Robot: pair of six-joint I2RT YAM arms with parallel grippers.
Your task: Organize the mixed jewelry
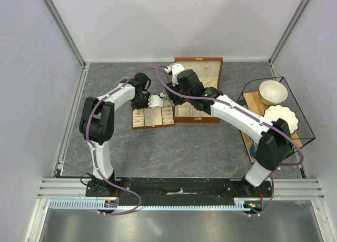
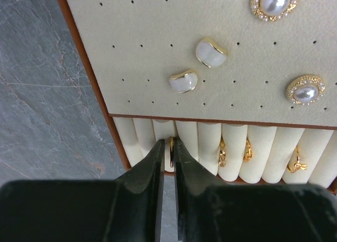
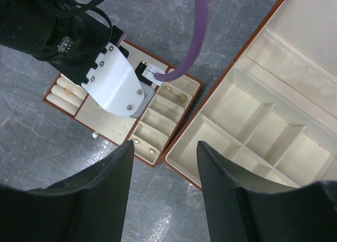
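The jewelry tray (image 1: pixel 153 122) sits left of the open compartment box (image 1: pixel 196 116). In the left wrist view, my left gripper is down at the ring rolls, its fingertips close together at a thin gold piece; whether they grip it is unclear. Gold rings (image 2: pixel 247 150) sit in other rolls; pearl earrings (image 2: pixel 275 0) and white-gold earrings (image 2: pixel 210 54) are on the panel. My right gripper hangs open, nothing between its fingers, over the tray and box.
A wire rack (image 1: pixel 310 137) with a bowl (image 1: pixel 273 90) and scalloped plate (image 1: pixel 280 121) stands at right. The grey surface in front is clear.
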